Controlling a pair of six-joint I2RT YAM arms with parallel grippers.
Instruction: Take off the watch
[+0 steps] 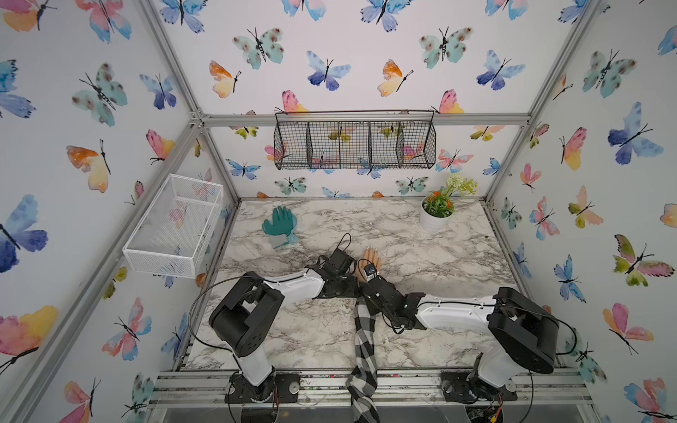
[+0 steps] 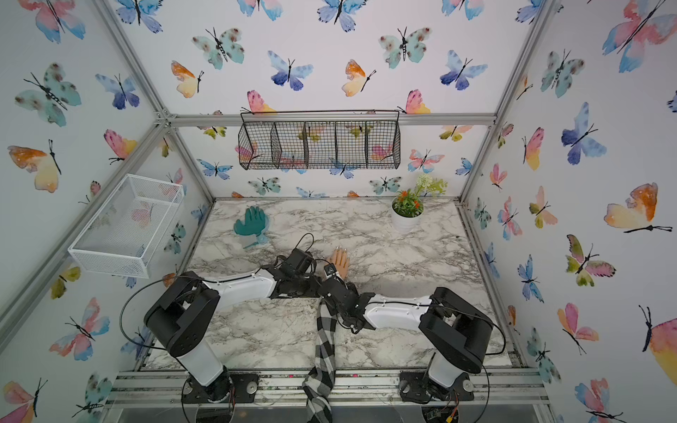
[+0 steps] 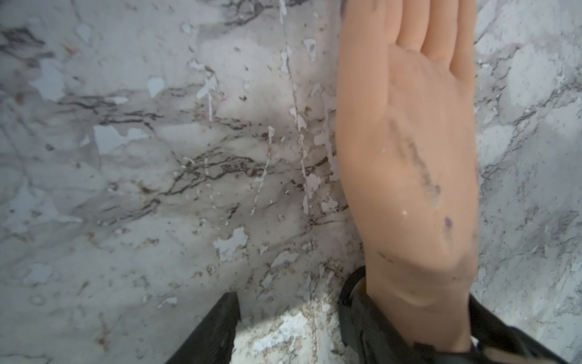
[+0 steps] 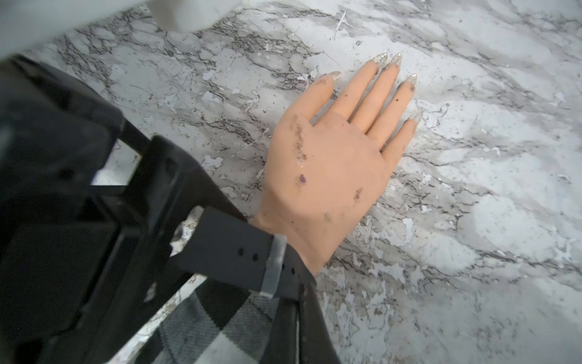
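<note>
A black watch strap (image 4: 230,247) with a grey keeper band circles the wrist of the rubber hand (image 4: 327,170), which lies palm up on the table. My right gripper is shut on the strap's tail, just past the keeper. In the left wrist view my left gripper stands with its fingers apart over marble, left of the wrist; its right finger (image 3: 372,330) overlaps part of the strap loop (image 3: 346,309). Both grippers meet at the wrist in the top left view, hiding most of the watch. No watch face shows.
A checked sleeve (image 1: 364,338) runs from the wrist to the front edge. A teal glove (image 1: 280,222) lies at the back left, a potted plant (image 1: 435,208) stands at the back right. A white basket (image 1: 165,264) hangs left. Table either side of the hand is clear.
</note>
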